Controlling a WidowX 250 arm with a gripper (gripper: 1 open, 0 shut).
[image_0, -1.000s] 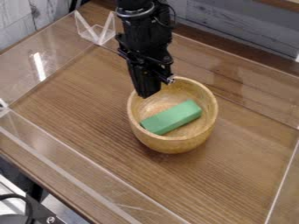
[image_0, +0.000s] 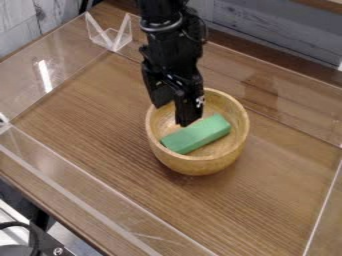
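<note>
My black gripper (image_0: 178, 104) hangs from the top of the view over the back left of a round tan bowl (image_0: 211, 165), with its fingers open. A green rectangular block (image_0: 197, 133) lies at a slant inside the bowl, just below and to the right of the gripper. I see nothing held between the fingers.
The wooden table (image_0: 80, 150) is largely clear around the bowl. A clear plastic object (image_0: 107, 28) is at the upper left edge, and a dark cable (image_0: 20, 230) shows at the lower left.
The arm has moved downward toward the bowl, with the gripper now lower over it. The bowl and green block look unmoved.
</note>
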